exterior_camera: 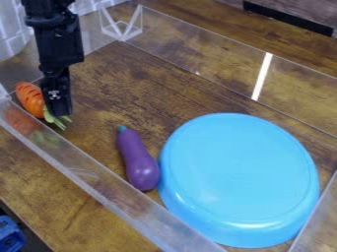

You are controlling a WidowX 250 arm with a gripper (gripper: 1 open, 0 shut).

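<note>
My black gripper [55, 94] reaches down at the left of the tray, its fingertips low at an orange carrot [30, 98] with a green top, which lies along the clear left wall. The fingers overlap the carrot; whether they are open or shut on it I cannot tell. A purple eggplant [138, 159] lies to the right and nearer the camera.
A large blue round disc [238, 177] fills the right front of the tray. Clear walls surround the wooden floor [171, 89], whose back middle is free. A blue object [7, 234] sits outside at lower left.
</note>
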